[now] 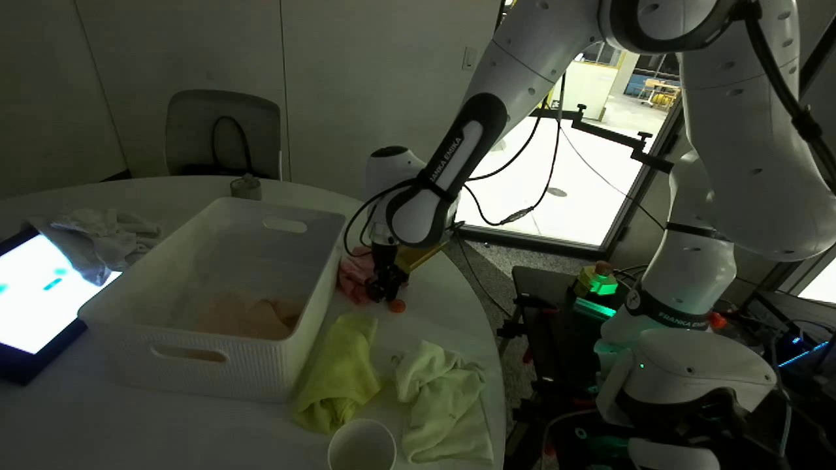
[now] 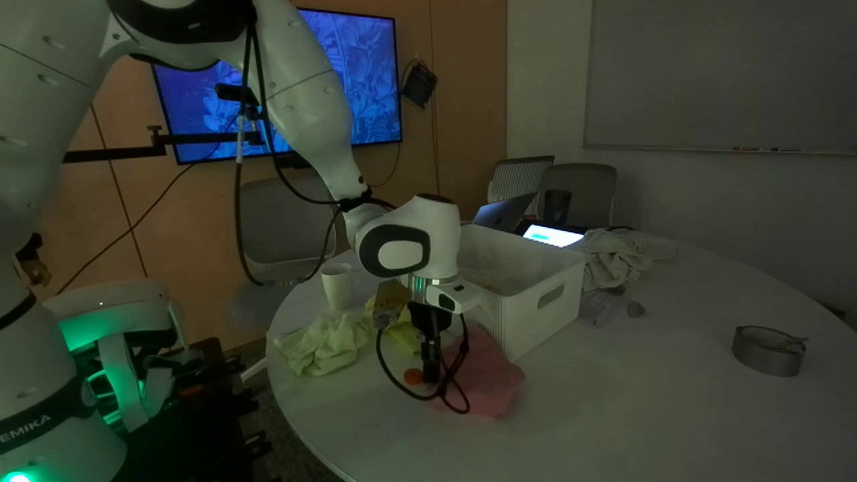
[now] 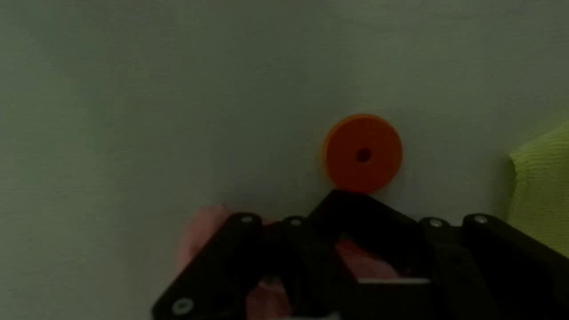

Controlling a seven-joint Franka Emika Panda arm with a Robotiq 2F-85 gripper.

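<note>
A pink cloth [image 1: 354, 275] lies crumpled on the table against the side of the white bin; in exterior view 2 the cloth [image 2: 486, 377] spreads out beside my gripper [image 2: 431, 377]. Low at the tabletop, the gripper [image 1: 384, 294] looks shut on part of this fabric. Pink folds [image 3: 368, 261] show around and behind the dark fingers in the wrist view, which is dim, so the exact pinch is hard to make out. An orange disc [image 3: 363, 154] with a small central hole lies flat on the table, right by one fingertip and outside the grasp.
The white bin [image 1: 211, 376] holds an orange-pink cloth [image 1: 255, 314]. A yellow-green cloth [image 1: 345, 372], a pale green cloth [image 1: 443, 403] and a white cup [image 1: 362, 446] lie nearer the front. A grey cloth [image 1: 110, 235] rests by the lit screen [image 1: 47, 290]. Exterior view 2 shows a round grey container on the tabletop on its right.
</note>
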